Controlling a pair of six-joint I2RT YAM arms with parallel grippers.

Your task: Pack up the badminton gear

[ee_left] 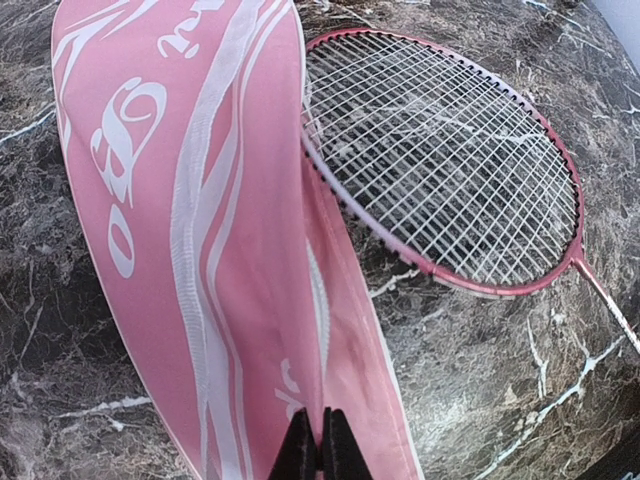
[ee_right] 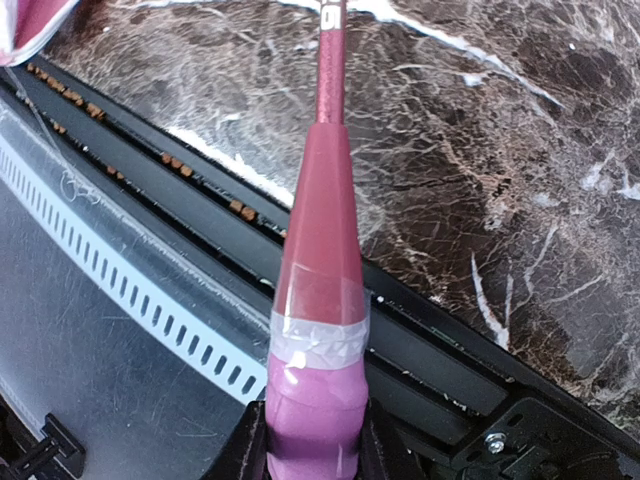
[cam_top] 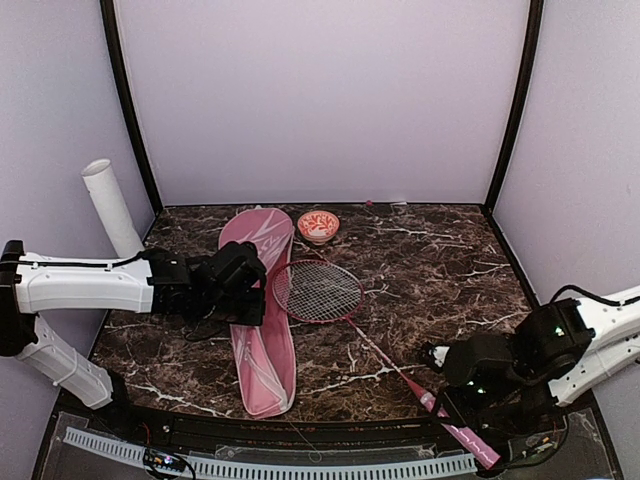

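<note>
The pink racket bag (cam_top: 262, 375) lies lengthwise on the left of the table, its side partly open. My left gripper is shut on the edge of the bag's upper flap, lifting it away from the lower panel. A badminton racket (cam_top: 318, 291) slants across the middle, its strung head reaching the bag's right edge beside the opening. In the left wrist view the racket head (ee_left: 430, 160) touches or overlaps the flap's edge near the top. My right gripper is shut on the racket's pink handle (ee_right: 318, 385), near the table's front edge.
An orange patterned bowl (cam_top: 318, 226) stands behind, close to the bag's upper right. A white roll (cam_top: 112, 210) leans at the left wall. Some small pink and white items (cam_top: 398, 204) lie at the back edge. The table's right half is largely clear.
</note>
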